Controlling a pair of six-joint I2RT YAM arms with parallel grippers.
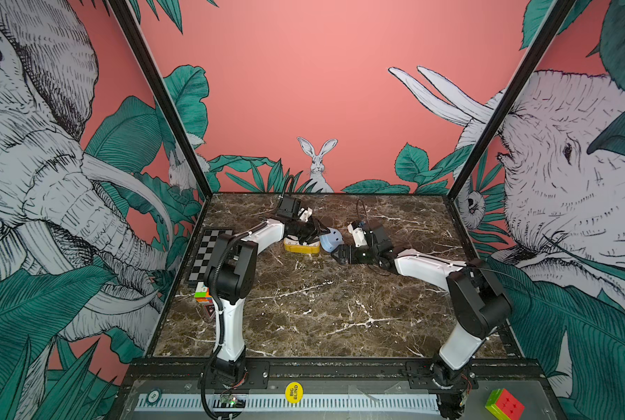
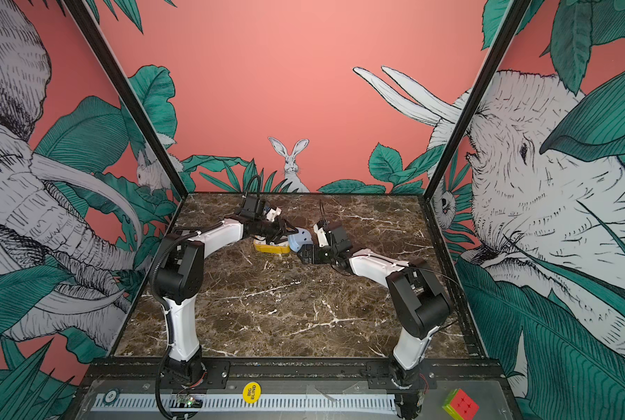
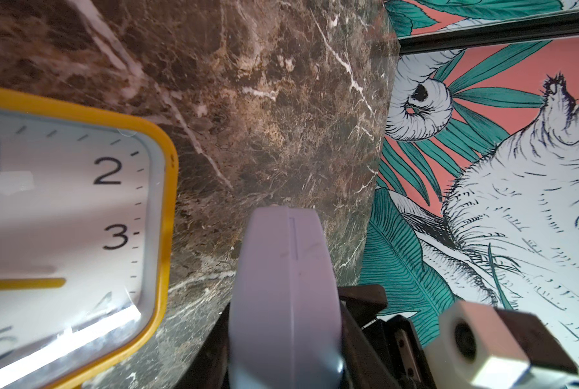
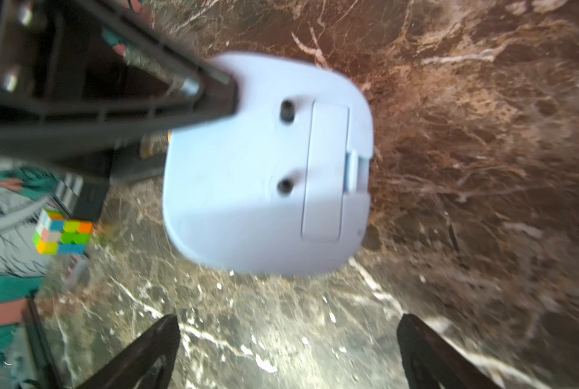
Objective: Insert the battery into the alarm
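A light blue rounded case point(image 4: 263, 155), which I take for the alarm, is raised above the table with my left gripper point(image 1: 323, 231) shut on its edge. Its back faces the right wrist camera, showing two dark round feet and a long battery cover point(image 4: 325, 171) that sits flush, with a small latch notch beside it. In the left wrist view the case point(image 3: 286, 291) appears edge-on and hides most of the left fingers. My right gripper stands open with its fingers wide apart, the case beyond them and nothing between the tips. No battery shows.
A yellow-framed clock point(image 3: 163, 214) rests on the marble table right beside the left gripper. Toward the left edge are a chequered board point(image 1: 207, 255) and a colourful cube point(image 4: 62, 232). The table's front and middle are clear.
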